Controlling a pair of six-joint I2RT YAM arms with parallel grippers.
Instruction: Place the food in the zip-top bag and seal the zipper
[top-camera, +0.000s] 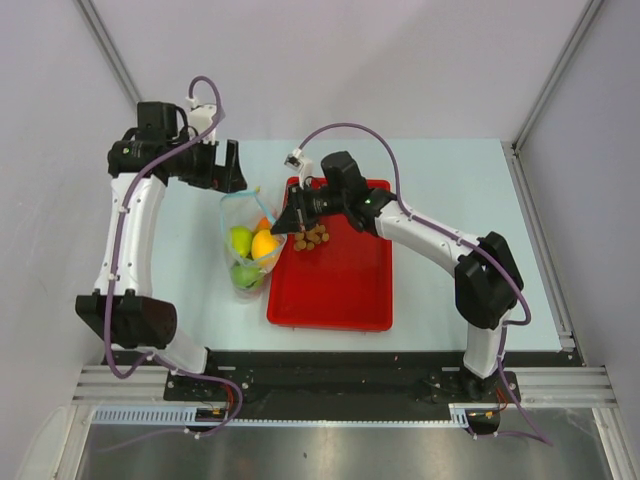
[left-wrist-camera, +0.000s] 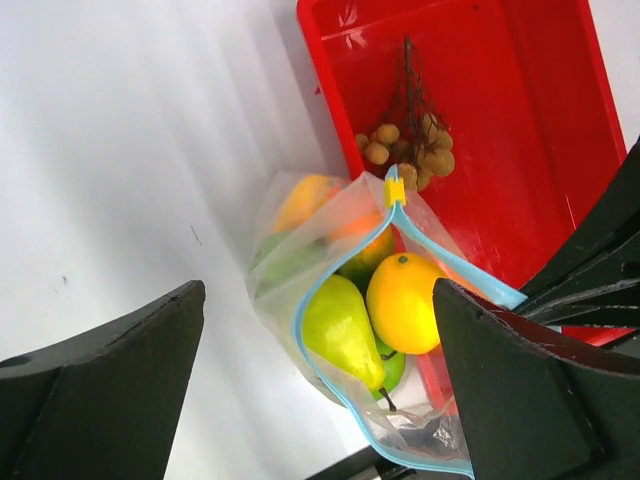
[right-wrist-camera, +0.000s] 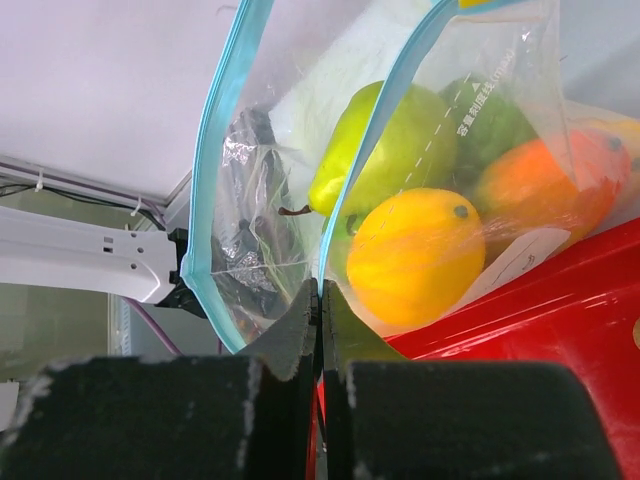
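The clear zip bag (top-camera: 240, 215) with blue zipper holds a pear (left-wrist-camera: 340, 335), an orange fruit (left-wrist-camera: 402, 300), green fruit and a red-orange mango (right-wrist-camera: 545, 190). Its yellow slider (left-wrist-camera: 395, 192) is at one end of the zipper. My left gripper (top-camera: 226, 160) stands open above the bag's upper left, nothing between its fingers. My right gripper is shut on the bag's zipper edge, at the bag's right side.
A red tray (top-camera: 330, 300) lies right of the bag, with a bunch of small brown fruits (top-camera: 310, 240) in it. The white table is clear at far right (top-camera: 470, 200).
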